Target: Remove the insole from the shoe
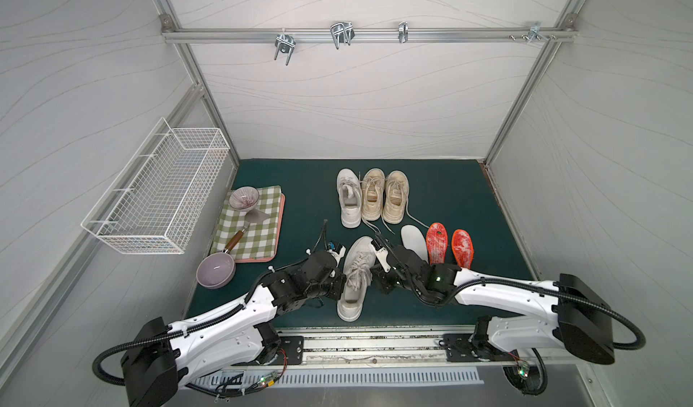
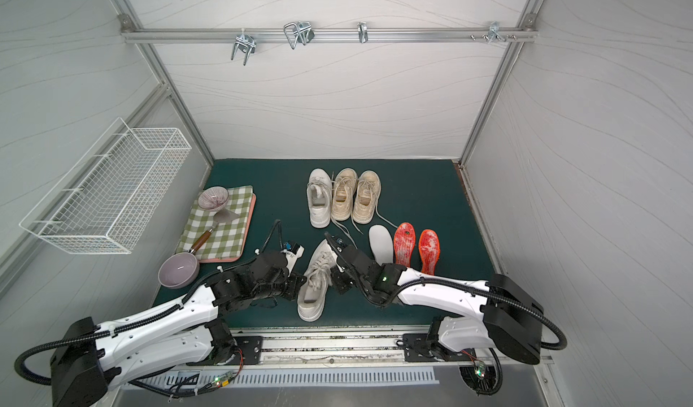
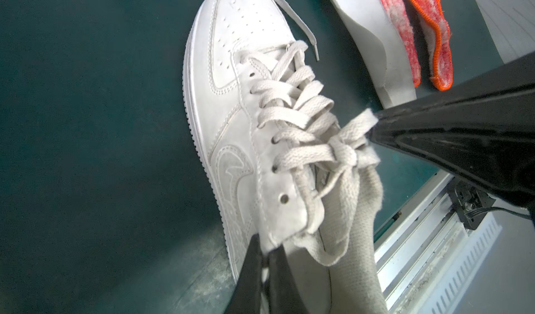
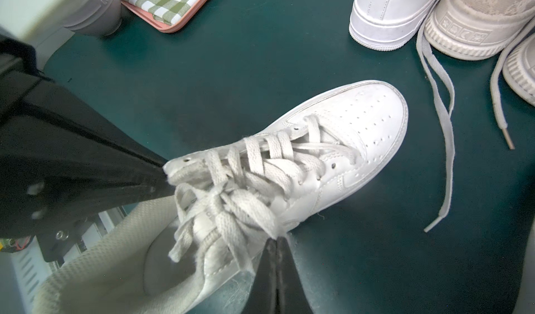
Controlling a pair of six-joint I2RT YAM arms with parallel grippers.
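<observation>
A white laced shoe (image 1: 356, 280) lies toe-away on the green mat near the front edge. Its laces (image 4: 245, 202) are tied in a bow. Part of the opening (image 4: 167, 263) shows, but no insole edge is clear inside. On the shoe's left, my left gripper is shut at the edge below the eyelets, a white sliver of the shoe's side showing between its fingers. My right gripper is on the other side, shut, its tips beside the lace bow and side wall, nothing seen between them.
One white insole (image 1: 413, 242) and two red insoles (image 1: 436, 243) lie to the right. Several shoes (image 1: 372, 194) stand behind, with loose laces trailing forward. A checked tray (image 1: 270, 223) and purple pan (image 1: 216, 270) occupy the left; a wire basket (image 1: 169, 190) hangs there.
</observation>
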